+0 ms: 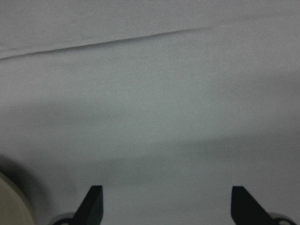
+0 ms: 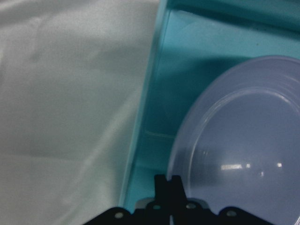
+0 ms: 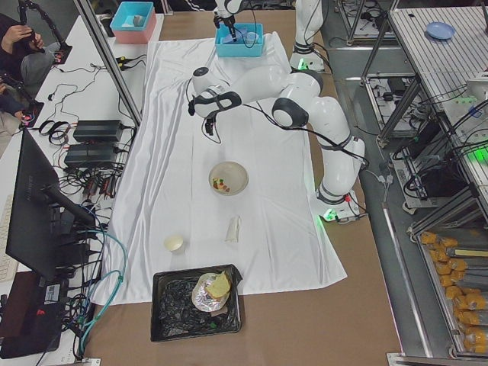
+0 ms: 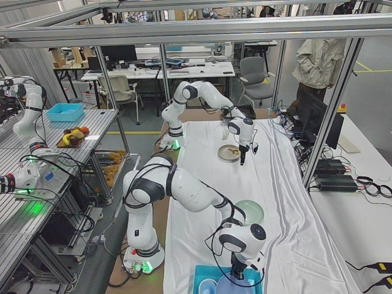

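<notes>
My left gripper is open and empty above the white cloth, a plate's edge at lower left of its wrist view. In the camera left view it hangs above and left of a beige plate with small food pieces. My right gripper is shut on the rim of a purple plate in the blue bin, close to the bin's wall. A light blue dish also sits in that bin.
A pale green plate lies on the cloth between the arms. A small cream cup, a clear packet and a black tray are toward the other end. Much of the cloth is clear.
</notes>
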